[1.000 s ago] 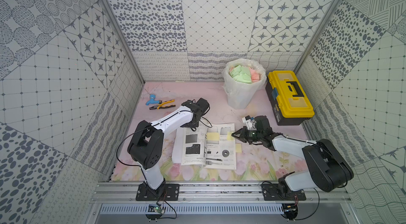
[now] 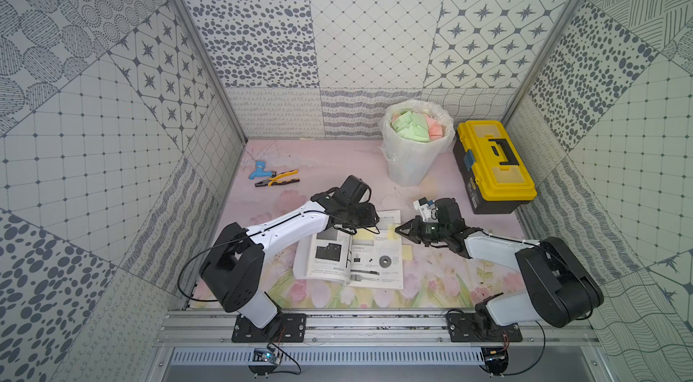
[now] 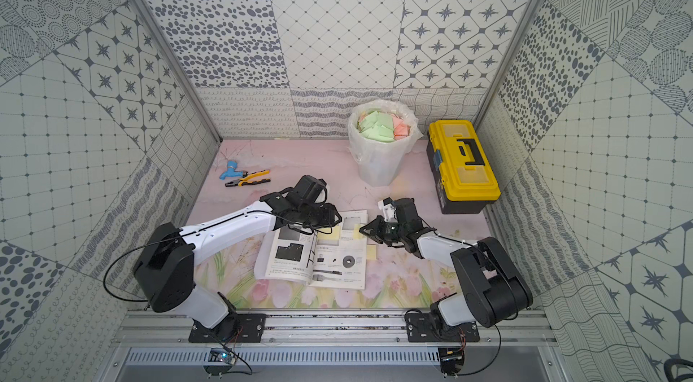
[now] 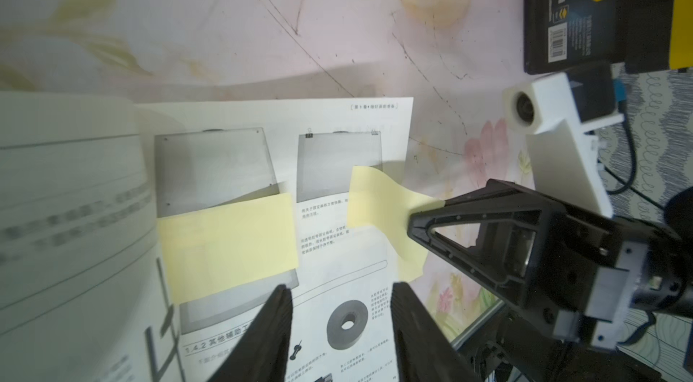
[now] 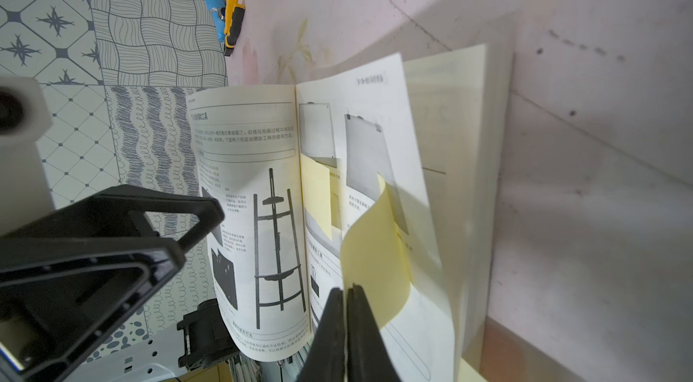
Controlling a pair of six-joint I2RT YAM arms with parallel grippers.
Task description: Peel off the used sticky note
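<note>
An open book (image 2: 328, 248) lies on the table. Near its right page edge, a yellow sticky note (image 5: 379, 259) bends up off the page. My right gripper is shut on this note; a thin yellow edge shows between its fingers, while part of the note still touches the page. A second yellow note (image 4: 227, 245) lies mostly flat on the same page, closer to the spine. Over the book, my left gripper has its fingers apart and nothing between them. In the top left view the left arm hides part of the pages.
Behind the book stands a white bin (image 2: 411, 162) full of crumpled green and pink paper. A yellow toolbox (image 2: 498, 162) is at the right; pliers (image 2: 278, 178) and a blue object (image 2: 257, 170) lie at the back left. Another yellow tab (image 2: 408, 252) sticks out at the book's right edge.
The left arm has swung right and now reaches over the book's upper middle. My right arm stays in place at the note by the page edge.
</note>
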